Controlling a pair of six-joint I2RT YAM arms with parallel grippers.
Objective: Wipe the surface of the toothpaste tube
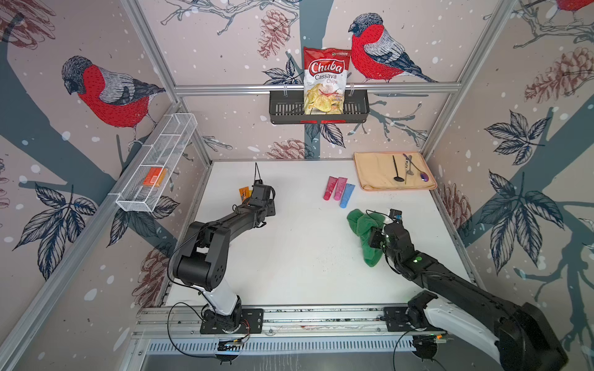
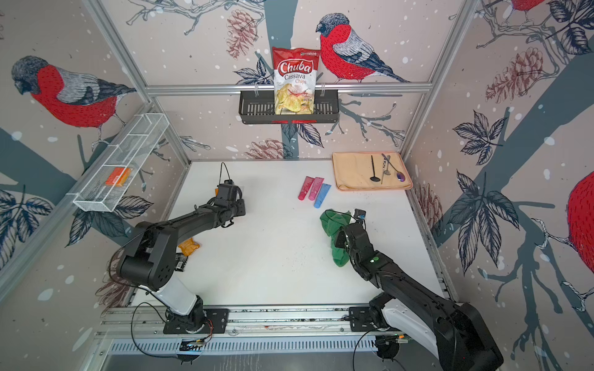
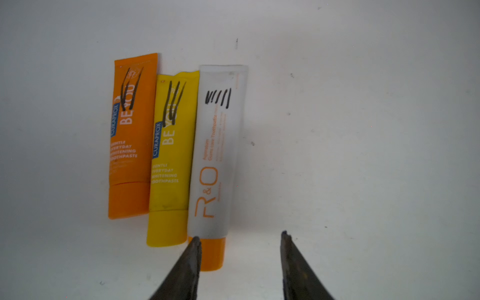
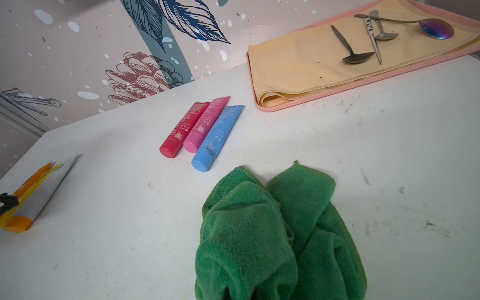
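Note:
Three toothpaste tubes lie side by side in the left wrist view, orange [image 3: 130,130], yellow [image 3: 172,145] and white with orange cap [image 3: 215,145], each with black scribbles. My left gripper is open above their cap ends, its left finger over the white tube's cap. My right gripper [image 2: 346,238] is shut on a green cloth [image 4: 240,235], which covers its fingertips and rests on or just over the table. Red [image 4: 180,132], pink [image 4: 205,125] and blue [image 4: 217,135] tubes lie beyond the cloth.
A pink tray [image 4: 300,100] with a folded towel and utensils is at the back right. The white table [image 1: 303,259] is clear in the middle. A wire basket [image 1: 142,204] hangs at left; a dark basket with chips is on the back wall.

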